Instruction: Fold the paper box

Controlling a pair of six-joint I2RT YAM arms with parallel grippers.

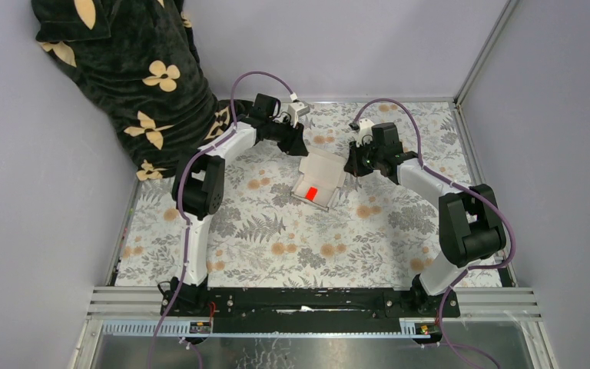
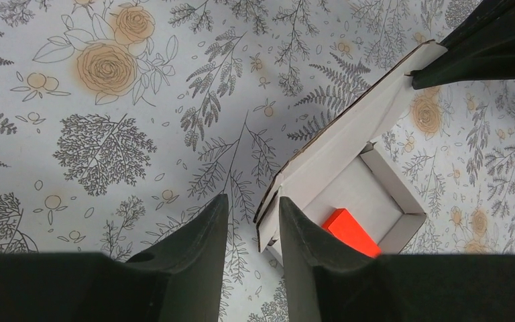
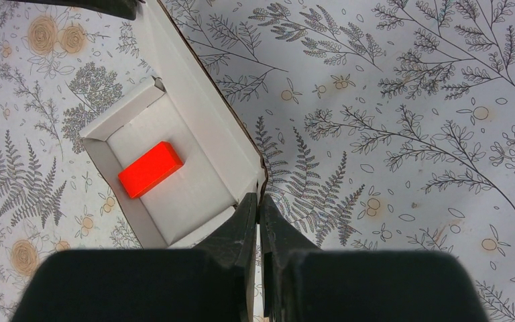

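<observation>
A white cardboard box [image 1: 304,192] sits mid-table with a red block [image 1: 311,193] inside; its lid [image 2: 349,127] stands raised. My left gripper [image 1: 296,147] is at one end of the lid; in the left wrist view its fingers [image 2: 204,248] are parted, with the lid's corner in the gap between them. My right gripper [image 1: 353,167] is at the other end of the lid; in the right wrist view it is shut on the lid's corner [image 3: 255,178].
A dark floral blanket [image 1: 123,77] lies at the back left. The patterned table [image 1: 276,254] is clear in front of the box. Walls border the sides and back.
</observation>
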